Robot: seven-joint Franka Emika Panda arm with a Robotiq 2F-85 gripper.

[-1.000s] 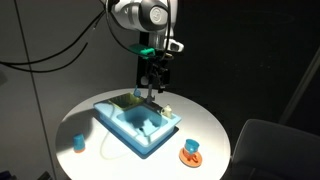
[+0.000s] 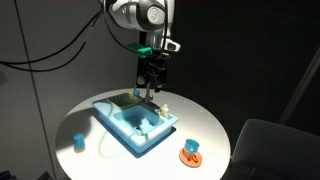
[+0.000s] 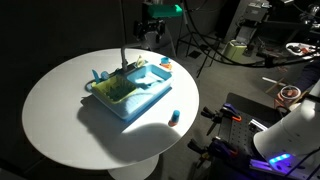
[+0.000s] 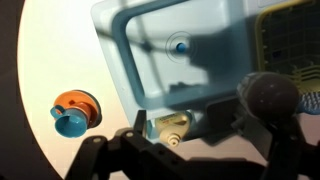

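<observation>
My gripper (image 2: 153,76) hangs above the far side of a light-blue sink tub (image 2: 122,127) on the round white table. In the wrist view its dark fingers stand apart at the bottom, and nothing shows held between them. A small pale dispenser (image 4: 174,128) shows at the tub's edge, below the gripper; the height gap cannot be judged. A brown, rounded, blurred thing (image 4: 270,97), perhaps the tap's head, covers part of the tub near the right finger. A blue cup (image 4: 70,122) sits on an orange saucer (image 4: 82,102), apart from the tub.
A yellow-green drying rack (image 3: 121,91) fills one end of the tub, with a tall tap (image 3: 123,48) behind it. One blue cylinder (image 2: 79,143) stands near the table edge. Bare tabletop (image 3: 70,115) lies beside the tub. A dark chair (image 2: 262,150) is close by.
My arm has shifted slightly left in exterior view 1, still above the tub. The cup, saucer and blue cylinder have stayed in place, but the tub has shifted slightly left.
</observation>
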